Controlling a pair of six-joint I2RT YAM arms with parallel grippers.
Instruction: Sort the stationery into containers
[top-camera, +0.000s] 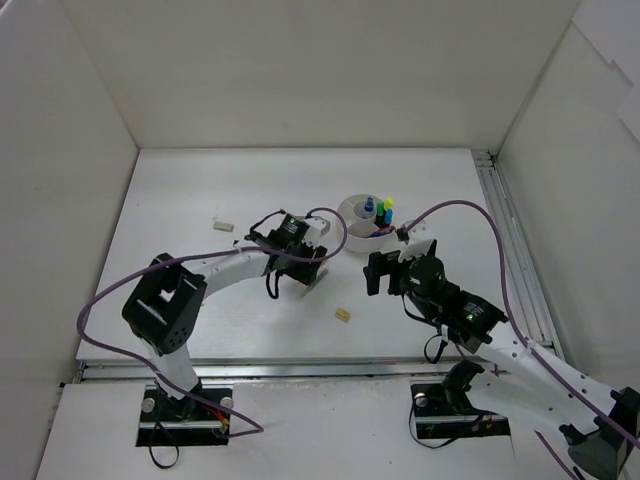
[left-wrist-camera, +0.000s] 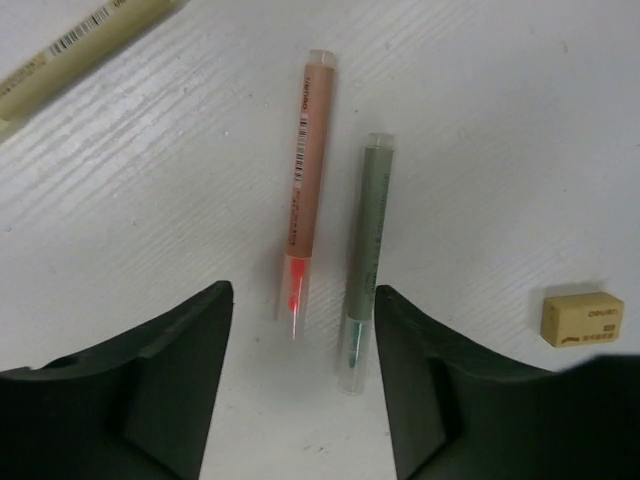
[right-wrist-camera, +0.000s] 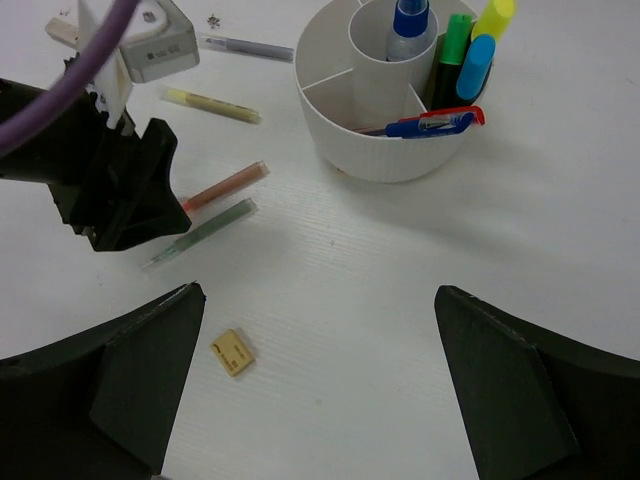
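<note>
In the left wrist view an orange pen (left-wrist-camera: 309, 160) and a green pen (left-wrist-camera: 368, 220) lie side by side beneath my open left gripper, with nothing held. A yellow pen (left-wrist-camera: 70, 55) lies at upper left, a small yellow block (left-wrist-camera: 582, 320) at right. The white divided container (right-wrist-camera: 380, 160) holds a blue bottle (right-wrist-camera: 408, 30), highlighters and pens. My right gripper stands open and empty, nearer the front than the container.
A grey pen (right-wrist-camera: 245, 47) lies behind, beside the container. A small pale item (top-camera: 223, 226) lies at back left. The table's front middle is mostly clear.
</note>
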